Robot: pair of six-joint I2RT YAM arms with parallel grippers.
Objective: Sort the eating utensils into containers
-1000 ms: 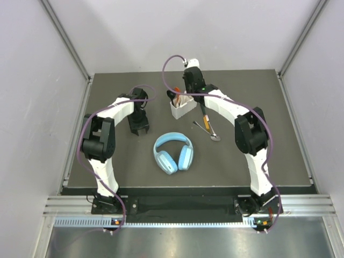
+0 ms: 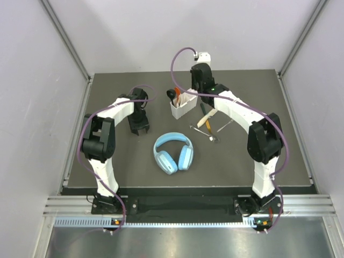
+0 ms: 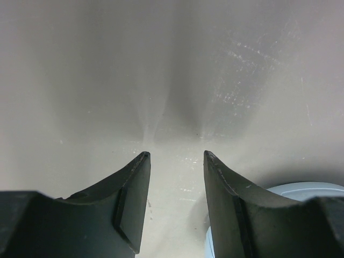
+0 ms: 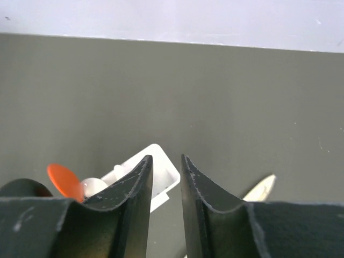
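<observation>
A white container (image 2: pixel 184 110) holds a black utensil (image 2: pixel 171 95) and an orange one (image 2: pixel 177 92). Loose utensils lie right of it: a pale wooden piece (image 2: pixel 207 117), a yellow-handled one (image 2: pixel 208 126) and metal spoons (image 2: pixel 214 138). My right gripper is above the back of the container, fingers parted with nothing seen between; the pale piece's tip (image 4: pixel 261 189) shows beside it. My left gripper hangs open over bare table at the left, empty.
Blue headphones (image 2: pixel 185 157) lie at the front middle, near the left gripper. The table's front left and far right (image 2: pixel 269 91) are clear.
The right arm has moved back and right from over the container. A pale piece and another metal utensil now show on the table right of the container. The left arm is still.
</observation>
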